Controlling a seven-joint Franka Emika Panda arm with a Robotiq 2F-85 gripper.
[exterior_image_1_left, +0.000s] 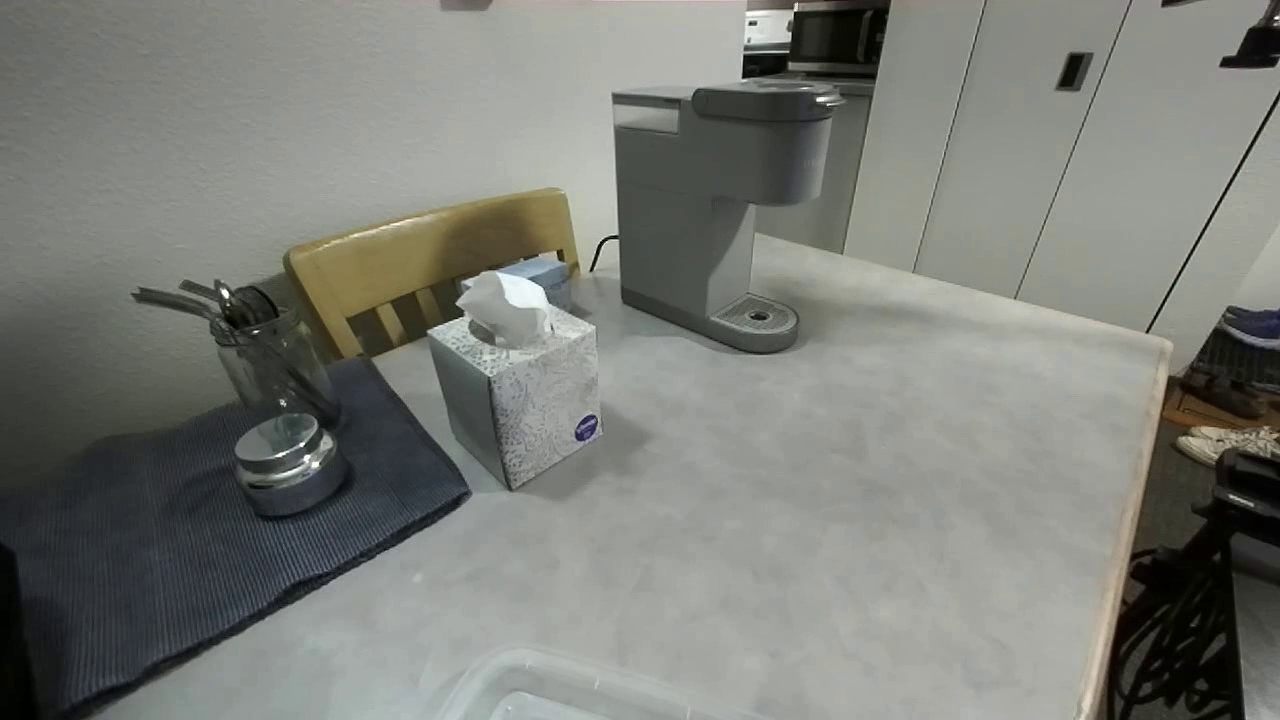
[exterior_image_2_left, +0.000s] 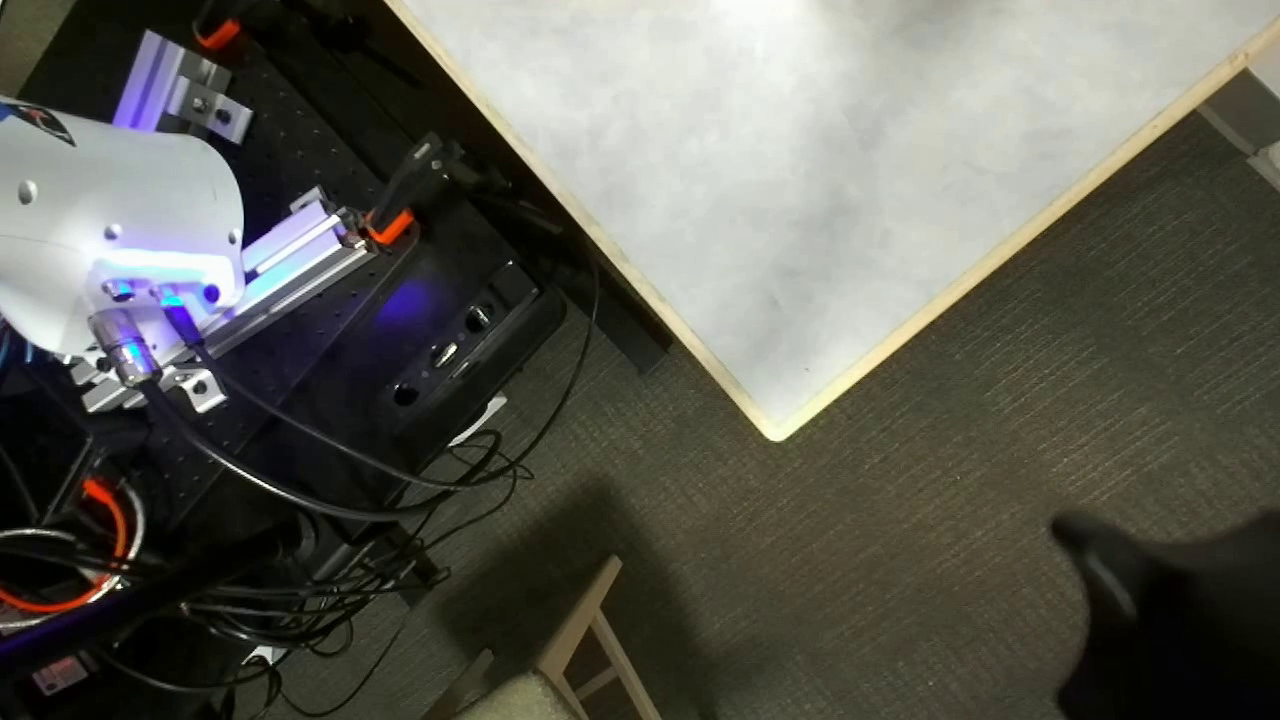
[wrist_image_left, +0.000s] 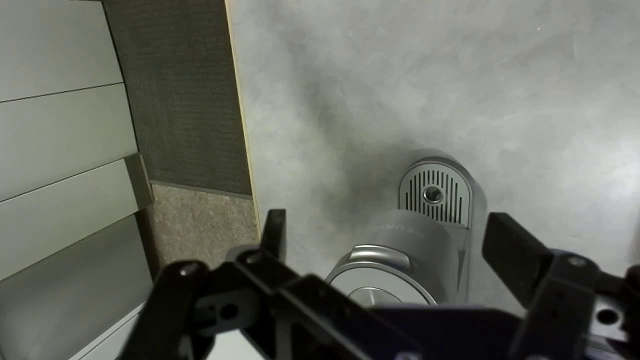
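Observation:
A grey coffee maker (exterior_image_1_left: 732, 180) stands upright at the far side of the table, its drip tray (exterior_image_1_left: 758, 314) bare. From above, in the wrist view, its rounded head (wrist_image_left: 414, 246) and slotted drip tray (wrist_image_left: 435, 192) show. My gripper is open above the machine, its black fingers (wrist_image_left: 510, 255) wide apart and nothing held between them. Part of the coffee maker's lid is hidden behind the gripper's body. A patterned tissue box (exterior_image_1_left: 534, 402) with a tissue sticking out sits left of the coffee maker.
On a dark blue cloth (exterior_image_1_left: 180, 528) stand a silver-lidded jar (exterior_image_1_left: 288, 462) and a glass jar of utensils (exterior_image_1_left: 274, 366). A clear container (exterior_image_1_left: 540, 684) lies at the near edge. The table's middle (exterior_image_1_left: 780, 504) is free. A wooden chair (exterior_image_1_left: 438, 252) stands behind.

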